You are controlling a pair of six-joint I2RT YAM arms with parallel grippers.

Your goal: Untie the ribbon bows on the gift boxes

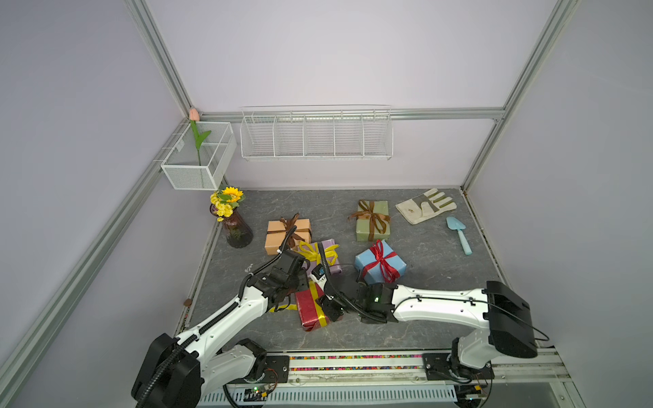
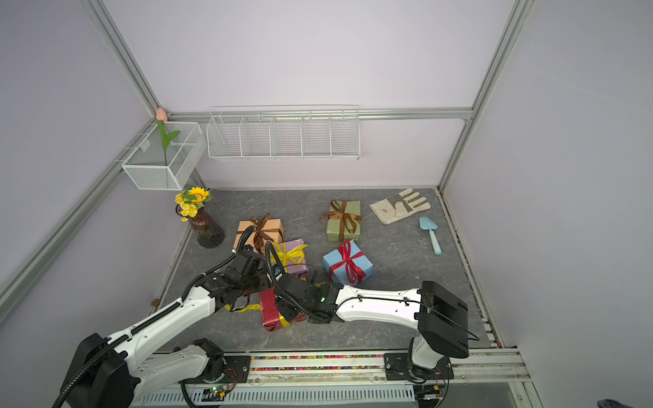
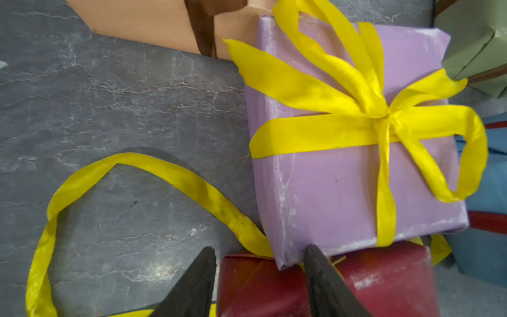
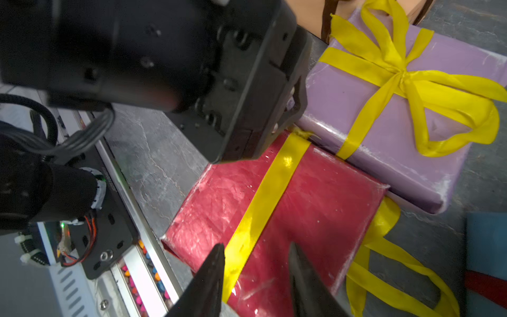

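Note:
The red box [image 4: 322, 206] carries a flat yellow ribbon [image 4: 264, 206] across its top, with loose yellow lengths lying on the table beside it. Behind it, the purple box [image 3: 327, 190] has a tied yellow bow [image 3: 383, 113]. My left gripper is open over the red box's edge beside the purple box, with nothing seen held. My right gripper stands open above the red box, over its ribbon. Tied bows also show on the blue box [image 1: 370, 268], peach box [image 2: 245, 231] and green box [image 2: 336, 231].
A vase [image 1: 238, 231] of flowers stands at the back left; a glove [image 1: 418, 207] and trowel [image 1: 459, 234] lie at the back right. Wire baskets [image 1: 316, 153] hang on the wall. My two arms are close together, the left wrist housing showing in the right wrist view.

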